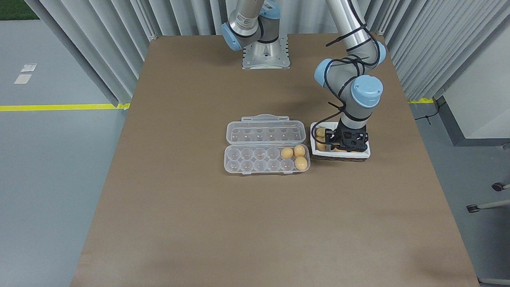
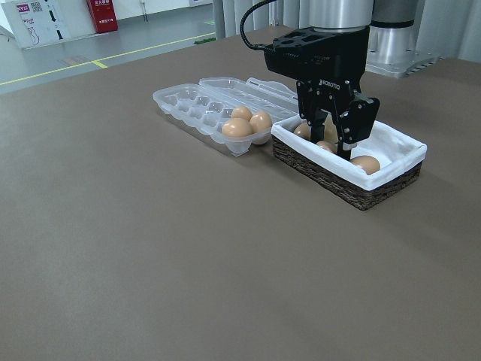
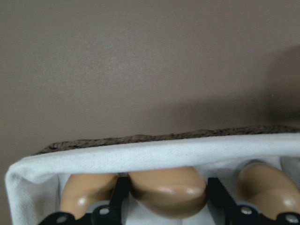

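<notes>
My gripper (image 2: pixel 330 143) is lowered into a cloth-lined wicker basket (image 2: pixel 391 184) of brown eggs. In the wrist view its two fingers stand on either side of a middle egg (image 3: pixel 167 190); whether they grip it I cannot tell. Other eggs lie outside the fingers, one at left (image 3: pixel 79 192) and one at right (image 3: pixel 269 192). Left of the basket is an open clear egg carton (image 1: pixel 259 162) with three eggs in its right-end cups (image 1: pixel 301 163); its other cups are empty.
My own arm (image 1: pixel 265 52) stands at the back of the table. The table (image 1: pixel 258 225) is bare in front and to the left of the carton.
</notes>
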